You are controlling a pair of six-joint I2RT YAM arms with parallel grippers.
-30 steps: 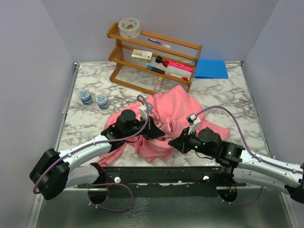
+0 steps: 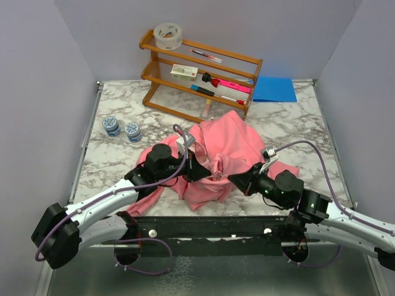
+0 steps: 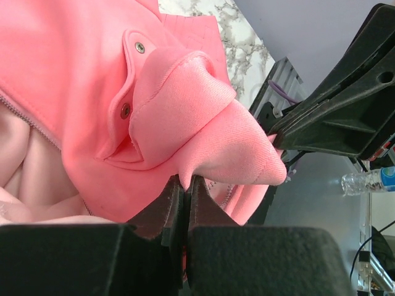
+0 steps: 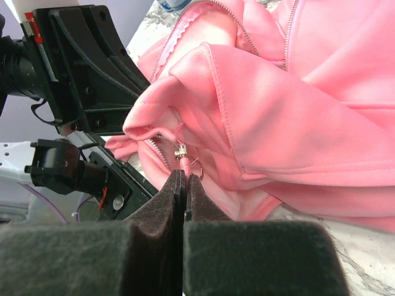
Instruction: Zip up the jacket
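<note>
The pink jacket (image 2: 234, 142) lies crumpled at the table's centre, its zipper teeth (image 3: 37, 126) showing. My left gripper (image 2: 202, 172) is shut on a fold of pink fabric at the jacket's front. My right gripper (image 2: 237, 182) is shut just below the metal zipper slider (image 4: 181, 149), on the pink fabric edge of the jacket.
A wooden shelf (image 2: 154, 83) with stationery stands at the back, a blue folder (image 2: 276, 89) beside it. Two jars (image 2: 111, 125) sit on the left of the marble table; the right side is mostly clear.
My right gripper has moved a little to the right over the last second, and the left gripper has shifted slightly left, with the fabric between them shifting along.
</note>
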